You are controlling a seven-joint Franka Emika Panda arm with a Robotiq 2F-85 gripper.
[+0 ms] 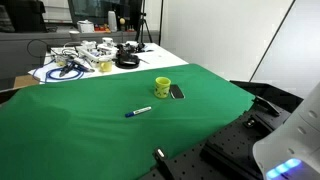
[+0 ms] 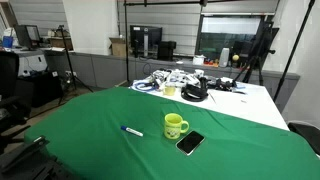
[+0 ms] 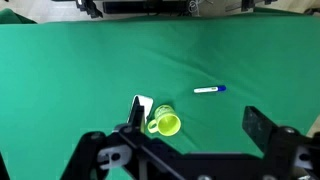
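A yellow-green mug (image 1: 162,87) stands upright on the green cloth, its handle visible in exterior view 2, where the mug (image 2: 173,127) is beside a dark phone (image 2: 190,143). The phone (image 1: 177,91) lies flat. Some way off lies a marker (image 1: 138,112), white with a blue end; the wrist view shows the marker (image 3: 210,89) right of the mug (image 3: 167,122) and apart from it. My gripper is open, its black fingers wide apart at the bottom of the wrist view. It hangs above the cloth, and nothing is held.
Cables and small equipment (image 1: 90,50) crowd the white table behind the green cloth (image 1: 70,125). A black headset-like item (image 2: 193,91) lies among them. Tripod stands rise at the back. Much of the cloth around the mug, phone and marker is clear.
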